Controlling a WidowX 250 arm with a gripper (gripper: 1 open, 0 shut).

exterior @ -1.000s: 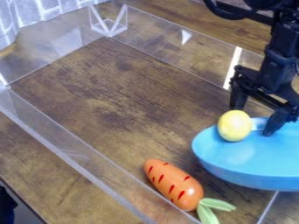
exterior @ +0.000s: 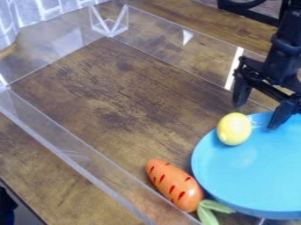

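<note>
A black gripper (exterior: 259, 104) hangs open at the right, its fingers above the back part of a blue plate (exterior: 265, 171). A yellow egg-shaped object (exterior: 234, 129) lies on the plate's back left, just below and left of the gripper, with nothing held between the fingers. An orange toy carrot (exterior: 174, 183) with green leaves lies on the wood surface at the plate's lower left.
A clear acrylic wall (exterior: 70, 145) encloses the wooden work area (exterior: 106, 105) on the left and back. The middle and left of the area are bare. A white patterned cloth (exterior: 18, 18) is at the top left.
The gripper has shifted slightly up and right, away from the yellow object. The blue plate appears to have moved or levelled a little, its front edge lower in view.
</note>
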